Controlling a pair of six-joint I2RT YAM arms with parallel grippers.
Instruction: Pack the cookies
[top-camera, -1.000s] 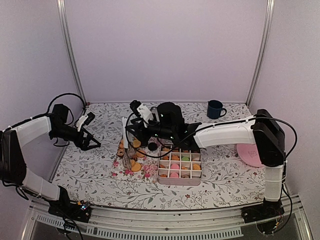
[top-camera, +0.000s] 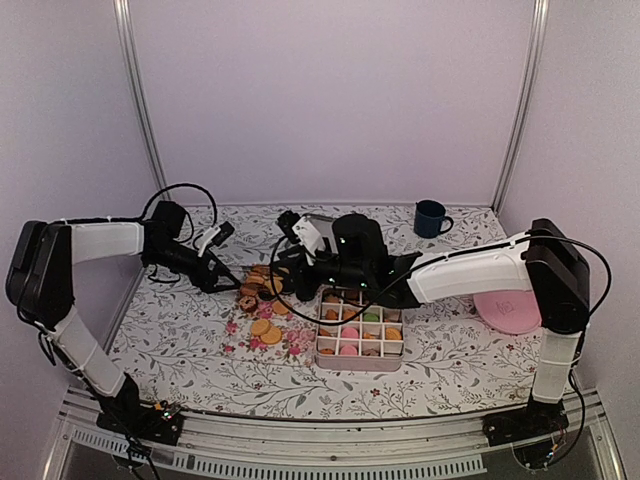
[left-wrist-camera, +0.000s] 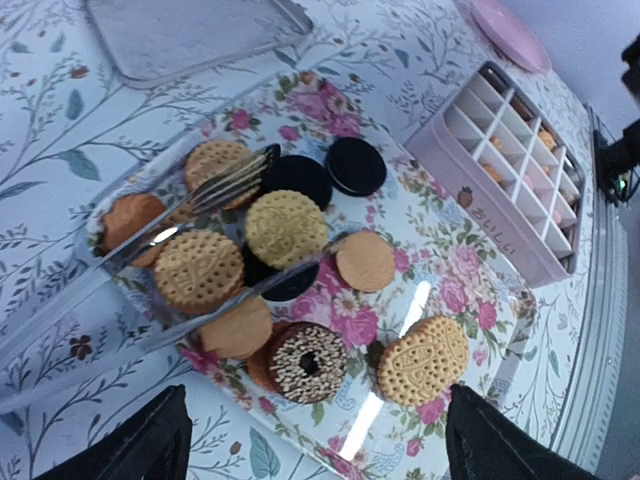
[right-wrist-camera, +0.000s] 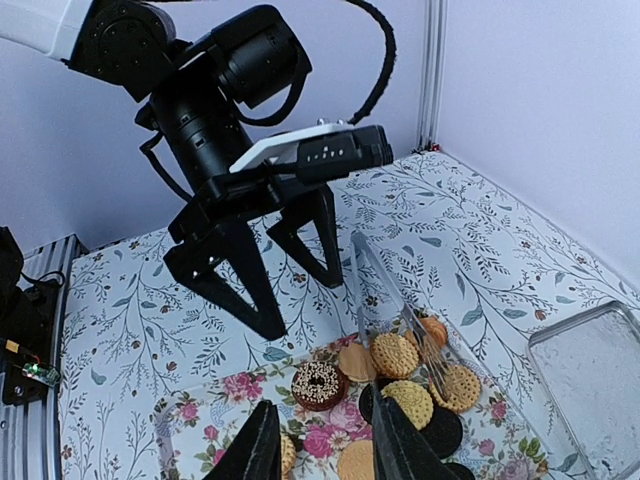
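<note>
Clear tongs (left-wrist-camera: 130, 300) lie slanting over a heap of assorted cookies (left-wrist-camera: 285, 228) on a floral tray (left-wrist-camera: 345, 440), their bent end pointing to the left side. In the right wrist view the tongs (right-wrist-camera: 378, 270) show their bend raised and their tips among the cookies. My left gripper (top-camera: 236, 282) is open beside the tray's left edge, its fingers (left-wrist-camera: 150, 440) apart and empty. Above the tray's right part, my right gripper is part open, nothing visible between its fingers. A pink compartment box (top-camera: 360, 362) right of the tray holds several cookies.
An empty grey tray (left-wrist-camera: 200, 50) lies behind the cookies. A dark blue mug (top-camera: 430, 218) stands at the back right, with a pink plate (top-camera: 508, 312) nearer the right wall. The table front is clear.
My left gripper has moved right toward the tray. The tongs, upright near the right gripper before, have tipped leftward and away from it. The right arm has shifted slightly right.
</note>
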